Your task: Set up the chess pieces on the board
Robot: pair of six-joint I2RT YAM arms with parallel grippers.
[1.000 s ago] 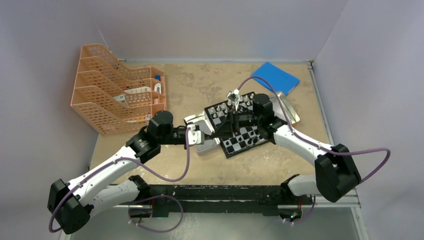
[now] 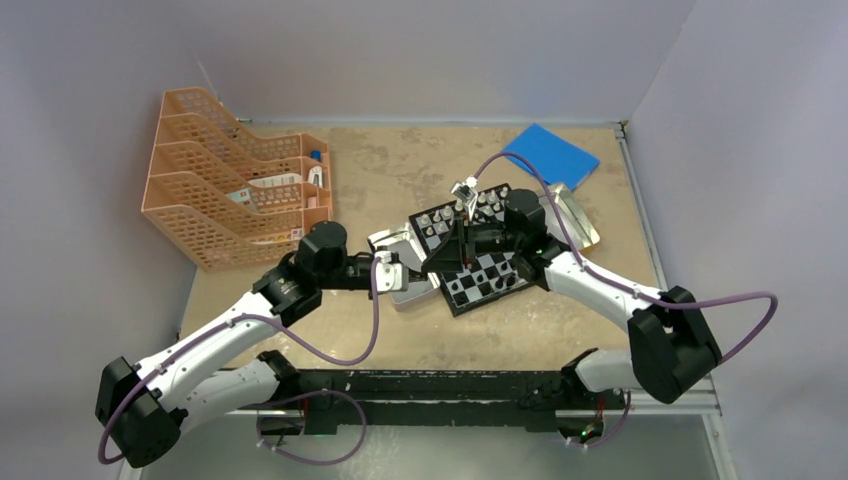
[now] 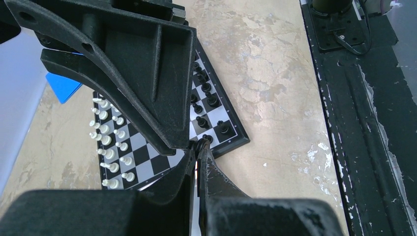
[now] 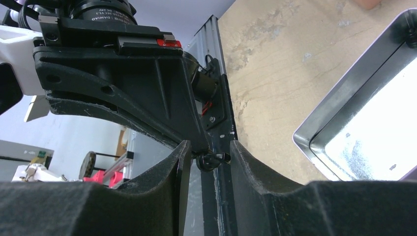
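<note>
My two grippers meet above the tray's right edge. In the left wrist view, my left gripper is shut, with a small dark piece at its tips. The right wrist view shows this black chess piece (image 4: pixel 208 161) at the left gripper's tip, lying between the parted fingers of my right gripper. The right gripper is open, with gaps beside the piece. On the checkered board (image 2: pixel 468 294) white pieces (image 3: pixel 112 167) line the far side and black pieces (image 3: pixel 212 100) the opposite side. The right gripper hides part of the board.
A grey metal tray (image 4: pixel 339 105) lies left of the board, under the grippers, with something black in its corner. An orange organizer (image 2: pixel 215 190) stands at the back left, a blue sheet (image 2: pixel 553 155) at the back right. The front table is clear.
My right gripper has shifted very slightly at the meeting point. The left arm and the board look unmoved.
</note>
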